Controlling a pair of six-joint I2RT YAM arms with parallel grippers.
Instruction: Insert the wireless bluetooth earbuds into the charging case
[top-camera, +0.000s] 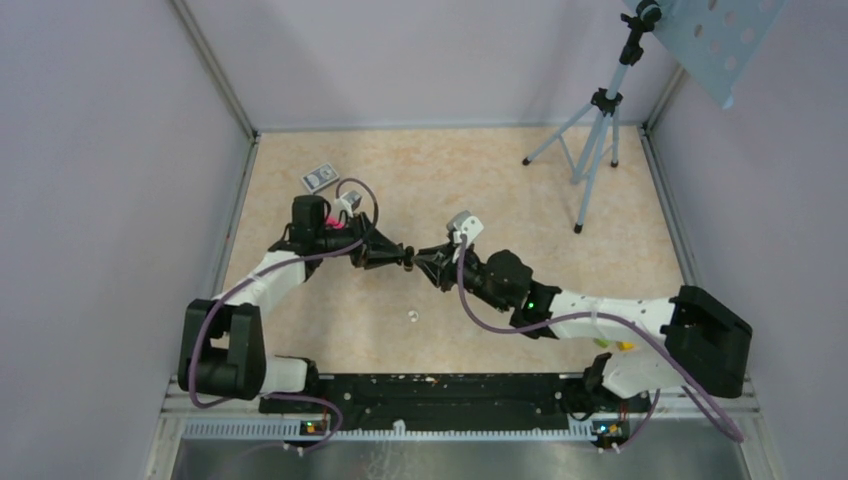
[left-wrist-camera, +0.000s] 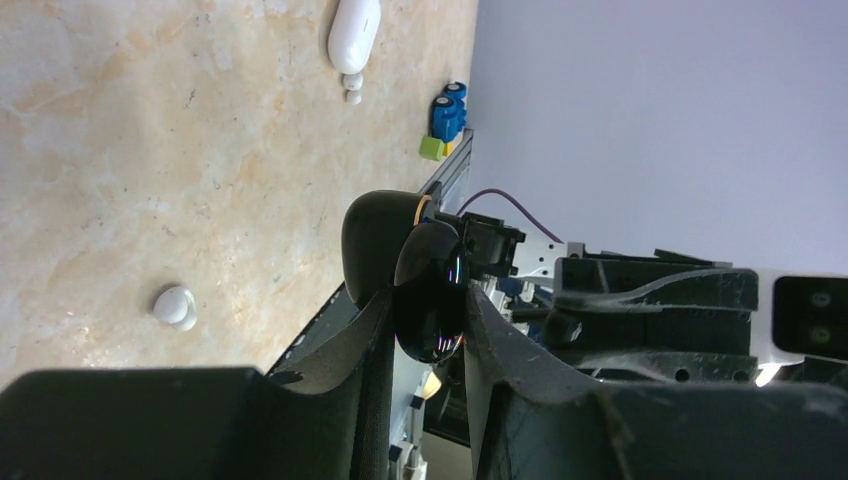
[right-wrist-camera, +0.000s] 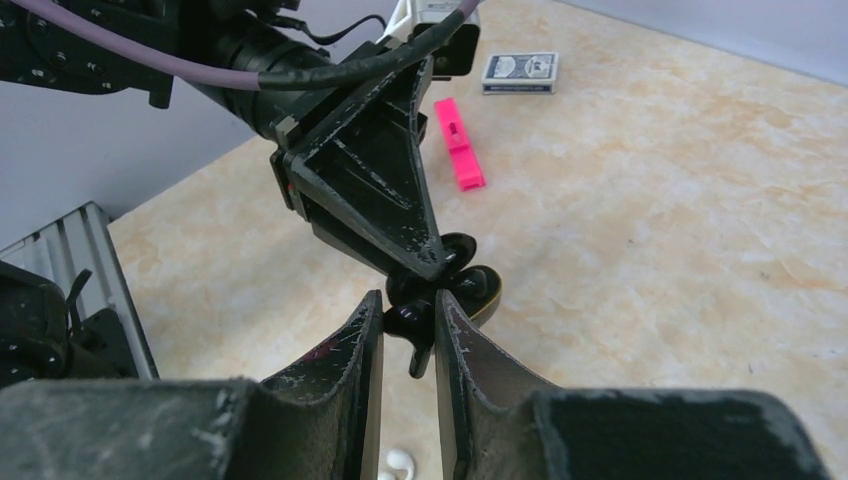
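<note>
A glossy black charging case (left-wrist-camera: 432, 290), its lid raised, is clasped in my left gripper (top-camera: 408, 254). The same case (right-wrist-camera: 480, 288) appears in the right wrist view just beyond my right gripper. That gripper is shut on a black earbud (right-wrist-camera: 418, 350) whose short stem points down. The earbud is right at the case, overlapping it in this view; I cannot tell whether it touches or sits in a slot. In the left wrist view, the right gripper's tip is largely hidden behind the case.
A small white piece (top-camera: 413, 315) lies on the table in front of the grippers. Behind the left arm are a pink strip (right-wrist-camera: 460, 145) and a card box (right-wrist-camera: 520, 72). A tripod (top-camera: 597, 125) stands at the back right. The middle back of the table is clear.
</note>
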